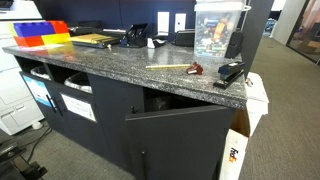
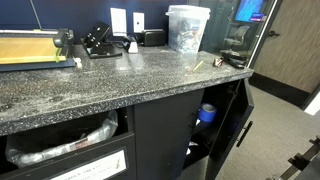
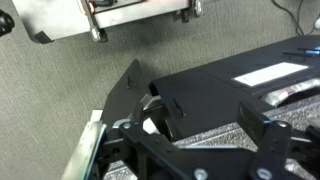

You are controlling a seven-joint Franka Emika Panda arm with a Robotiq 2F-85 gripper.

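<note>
A black cabinet door [image 1: 178,142] stands swung open under the granite counter [image 1: 130,58]. The second exterior view shows the same door [image 2: 236,128] at the right end, with a blue roll [image 2: 207,112] inside the cabinet. From above, the wrist view has the door [image 3: 124,92] jutting out from the dark cabinet front [image 3: 215,88]. My gripper is open at the bottom of that view, its fingers wide apart with nothing seen held between them. Only dark parts of the arm show at the lower left of the first exterior view.
A clear bin [image 1: 215,30], a black stapler [image 1: 229,75], a red item [image 1: 194,69] and a thin stick [image 1: 168,66] rest on the counter. Coloured blocks [image 1: 42,34] sit at its far left. A white box [image 1: 234,150] stands behind the door. Carpet in front is clear.
</note>
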